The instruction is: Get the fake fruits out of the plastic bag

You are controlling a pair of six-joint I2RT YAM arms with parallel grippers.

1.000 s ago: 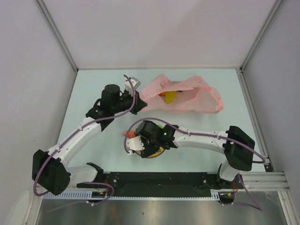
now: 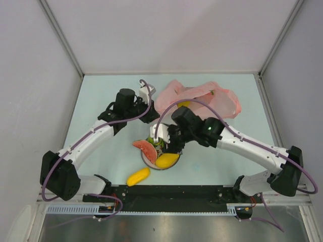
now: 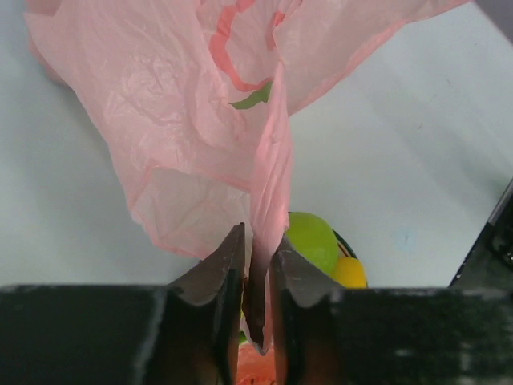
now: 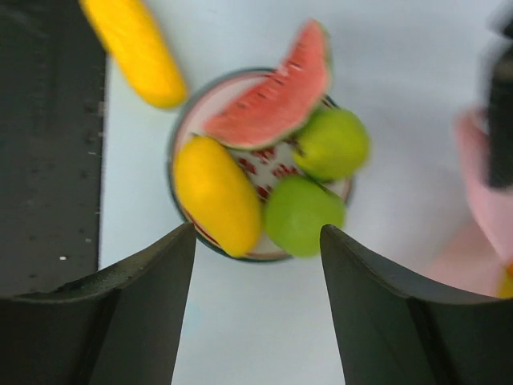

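Note:
The pink plastic bag (image 2: 222, 98) lies open at the back with a yellow fruit (image 2: 183, 104) inside. My left gripper is part open around a gathered fold of it. My right gripper hangs open and empty over a bowl (image 4: 175, 184) holding a watermelon slice (image 4: 272, 104), a yellow fruit (image 4: 216, 192) and green fruits (image 4: 303, 215). A yellow elongated fruit (image 2: 139, 176) lies on the table beside the bowl, at the front edge.
The white table (image 2: 96, 88) is clear at the far left and at the right. A dark strip (image 4: 56, 160) runs along the front edge.
The elongated yellow fruit has moved from over the bowl to the table, front left. The right arm has moved right and back from the bowl's front; the left gripper has shifted slightly right.

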